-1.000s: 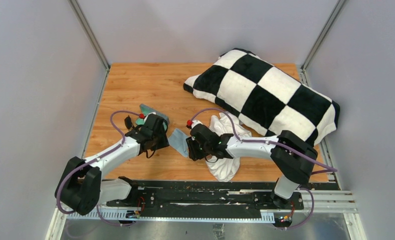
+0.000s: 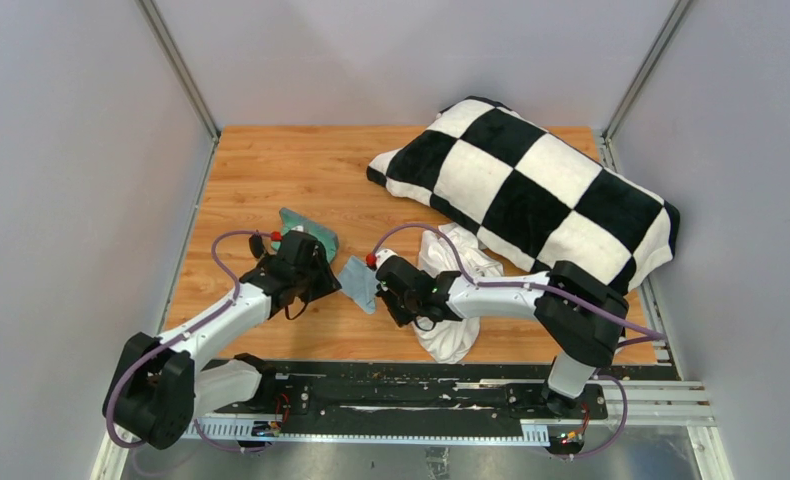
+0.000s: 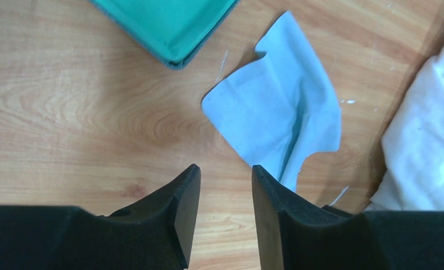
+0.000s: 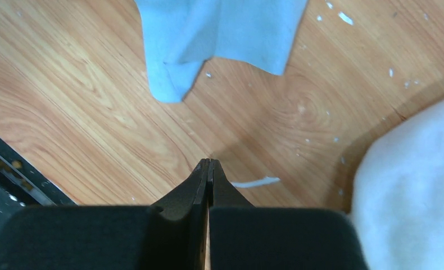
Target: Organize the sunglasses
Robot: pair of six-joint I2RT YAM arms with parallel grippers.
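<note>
A light blue cloth (image 2: 356, 284) lies on the table between my two grippers, with a fold along its right side in the left wrist view. Behind my left arm, a green case (image 2: 312, 228) is partly covered; its open inside and corner show in the left wrist view. A dark oval object (image 2: 257, 246), perhaps part of the sunglasses, sits by the case; I cannot tell. My left gripper is open, empty, just left of the cloth. My right gripper is shut, nothing between its fingertips, away from the cloth.
A crumpled white cloth (image 2: 450, 342) lies beneath and beside my right arm. The big checkered pillow (image 2: 541, 185) fills the back right. Bare wood (image 2: 271, 165) stretches across the back left, and a strip at the front is clear too.
My right gripper has drawn back right from the blue cloth. Its fingers closed without catching the blue cloth, which still lies on the table. My left gripper shifted only slightly. Case, dark object and pillow stayed put.
</note>
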